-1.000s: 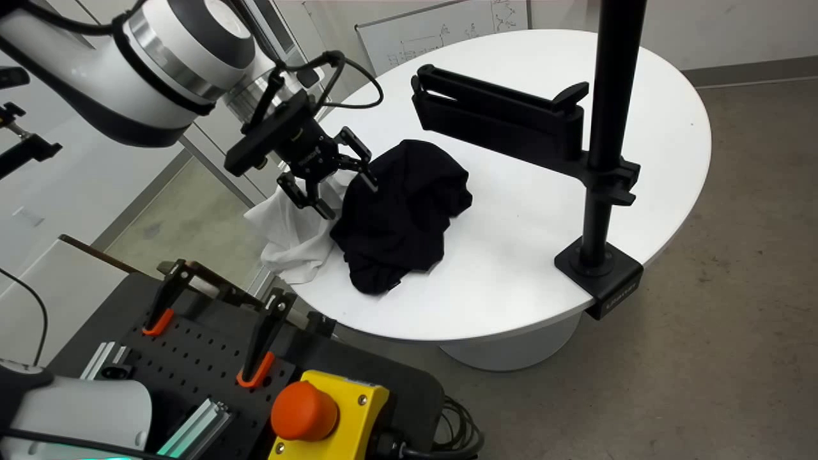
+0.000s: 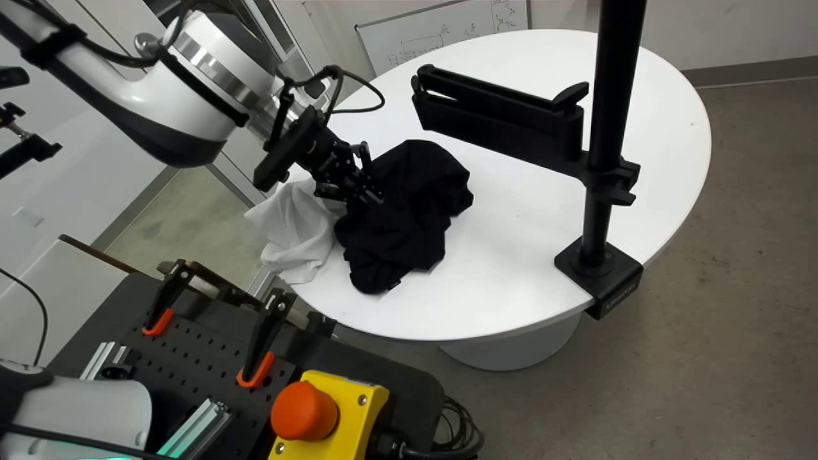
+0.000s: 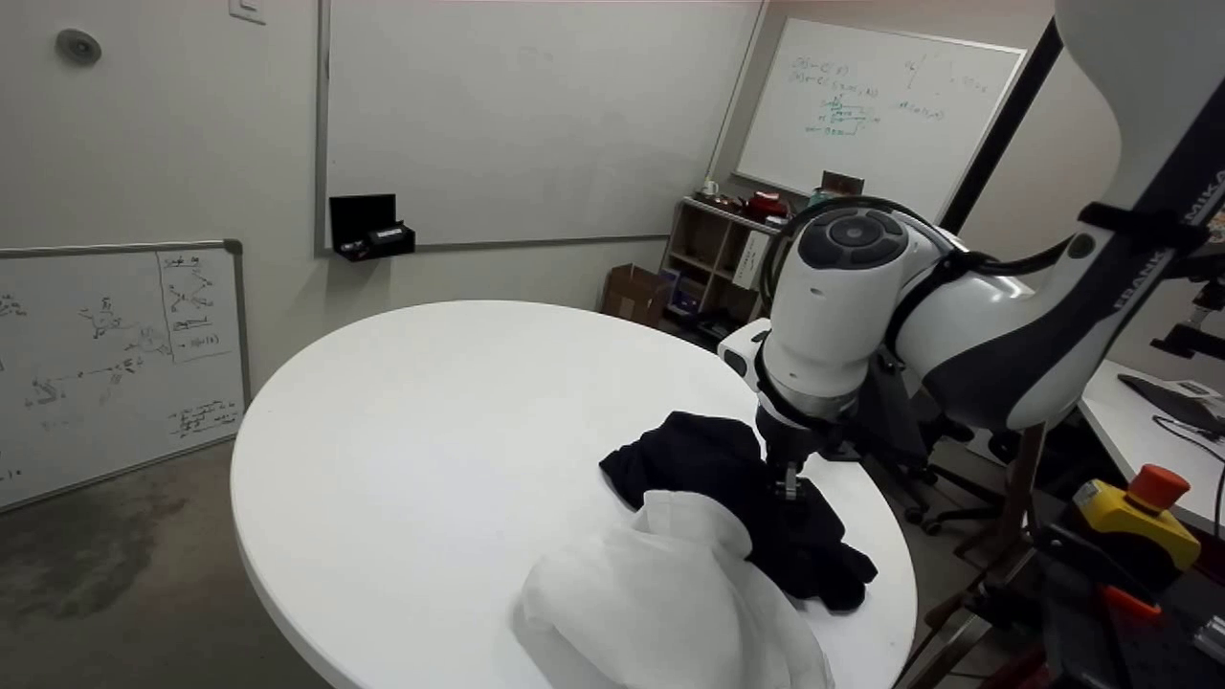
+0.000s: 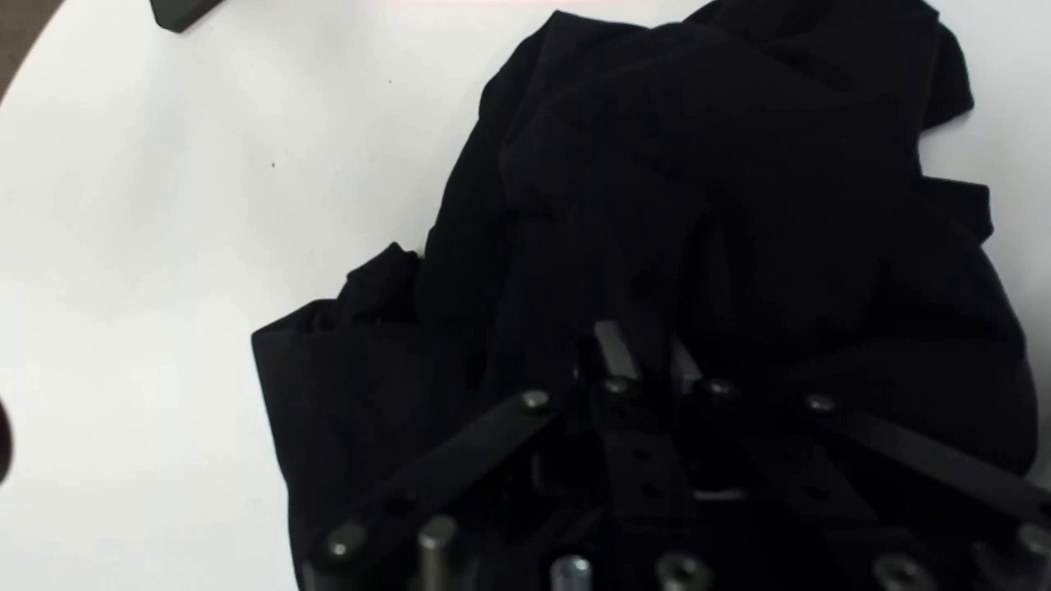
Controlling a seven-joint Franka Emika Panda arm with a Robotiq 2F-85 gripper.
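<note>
A crumpled black cloth point(image 2: 410, 203) lies on the white round table, and a white cloth point(image 2: 295, 230) lies against it. In the second exterior view the white cloth point(image 3: 660, 597) is in front of the black cloth point(image 3: 701, 448). My gripper points down into the black cloth, which fills much of the wrist view. Its fingertips point(image 4: 616, 350) stand close together with a narrow dark gap between them. Whether a fold of black cloth point(image 4: 749, 197) is pinched there is too dark to tell.
A black post with a folded arm point(image 2: 498, 115) is clamped to the table edge. Much of the white tabletop point(image 3: 425, 459) is bare. A yellow box with a red button point(image 2: 330, 414) stands on the dark bench beside the table.
My gripper has moved down and to the right, onto the black cloth. Its fingers, wide apart before, are now close together. The cloths lie almost as before.
</note>
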